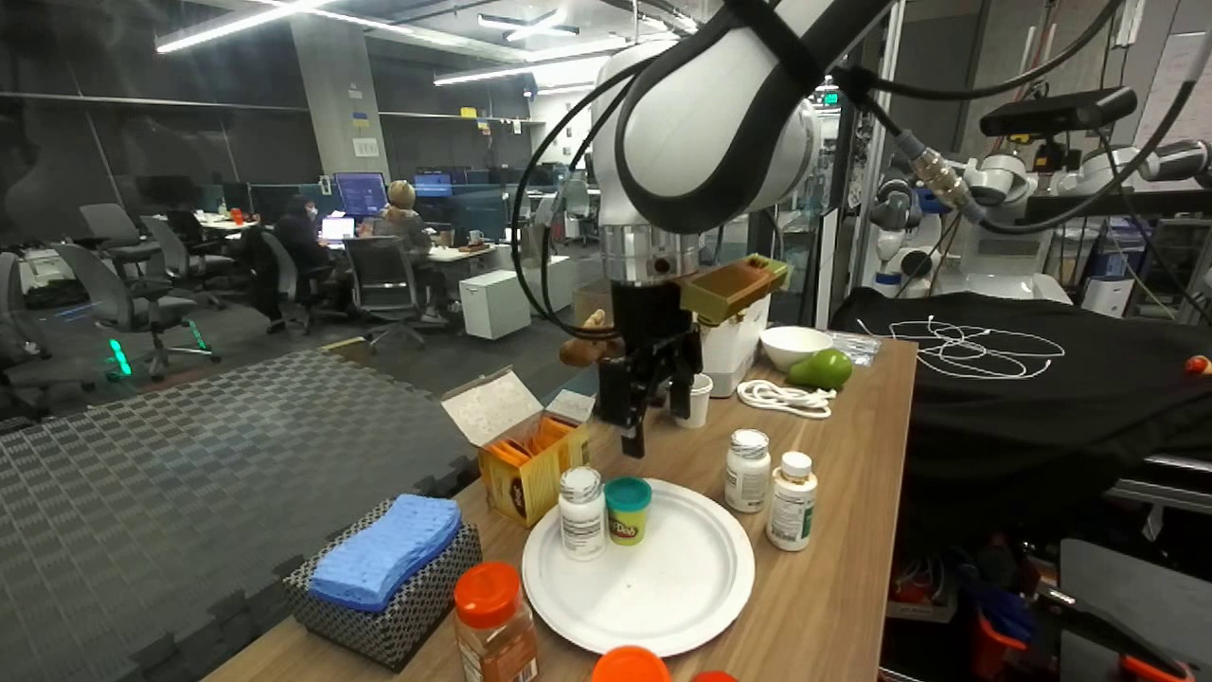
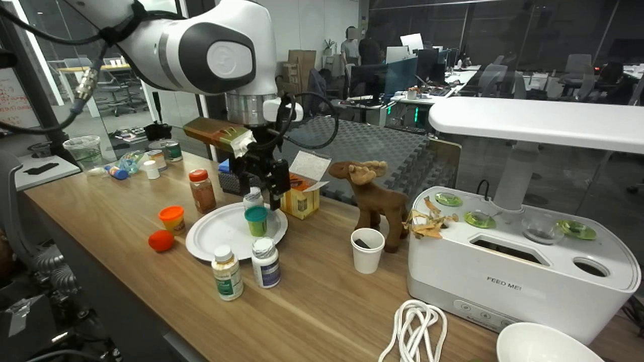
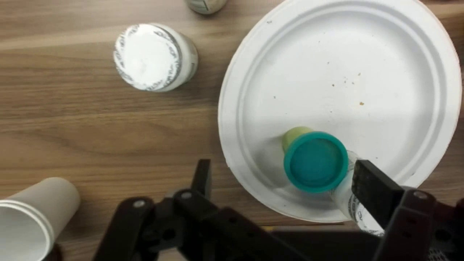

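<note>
My gripper is open above the far edge of the white plate (image 3: pixel 391 65), with nothing held between its fingers. On the plate stands a small tub with a teal lid (image 1: pixel 628 508), upright, below and apart from the fingertips. A white bottle (image 1: pixel 581 513) stands right beside the tub on the same plate. In the wrist view, the right finger (image 3: pixel 376 187) partly covers that bottle. The exterior views show the gripper (image 2: pixel 278 187) raised clear of both.
Two more white bottles, both capped (image 1: pixel 792 502), stand off the plate. An open tea box (image 1: pixel 531 460), a paper cup (image 2: pixel 367 250) and a brown toy moose (image 2: pixel 380 199) are nearby. The plate's near half is bare.
</note>
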